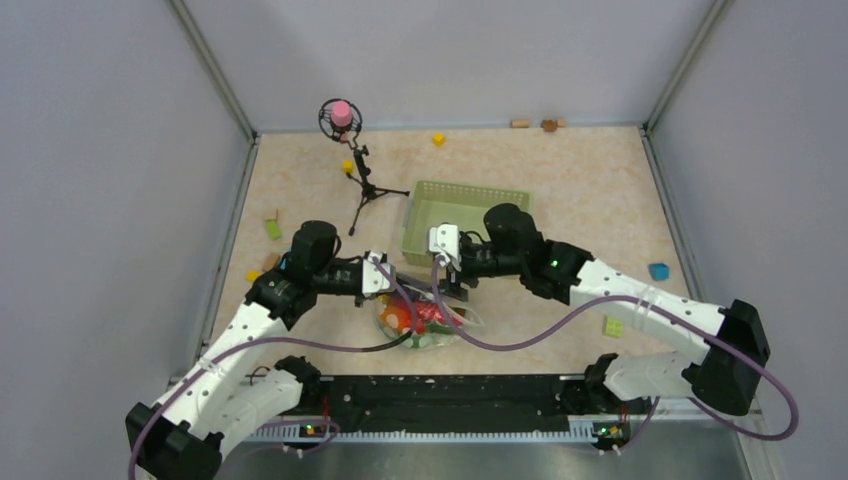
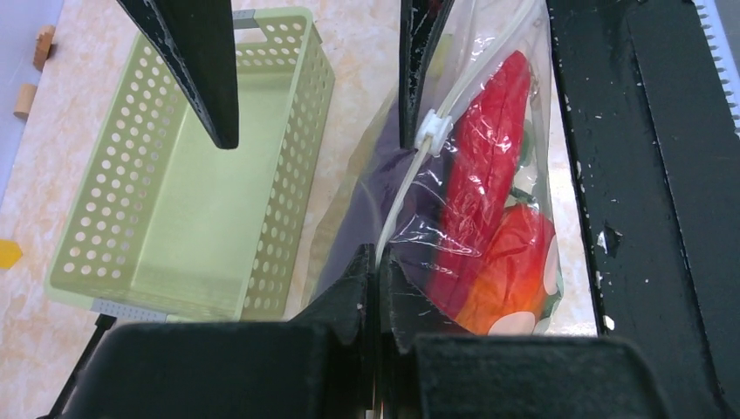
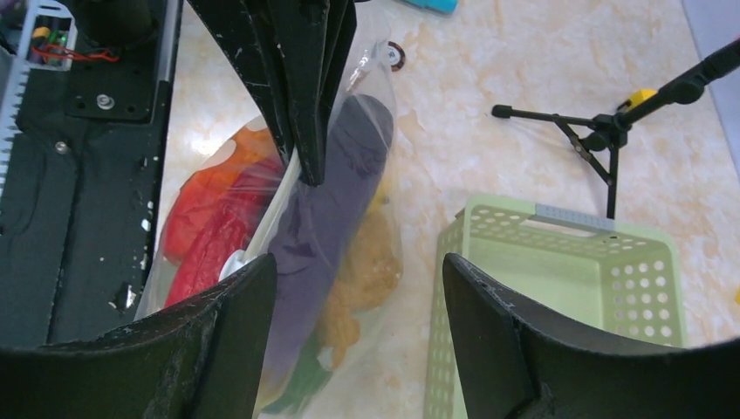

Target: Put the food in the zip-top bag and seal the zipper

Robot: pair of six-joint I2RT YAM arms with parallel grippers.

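The clear bag [image 2: 497, 175] holds toy food: a red piece [image 2: 484, 161], an orange piece [image 2: 506, 271], with more seen through it. My left gripper is shut on the bag's zipper edge, the strip running between its fingertips. Up along that strip sits a white slider [image 2: 435, 131]. My right gripper is open above the bag, its fingers wide apart; in the left wrist view one black finger is right beside the slider.
A green perforated basket [image 1: 465, 200] stands behind the bag. A black tripod stand [image 1: 368, 190] is at the back left. Small blocks lie round the table's edges. The front edge is close to the bag.
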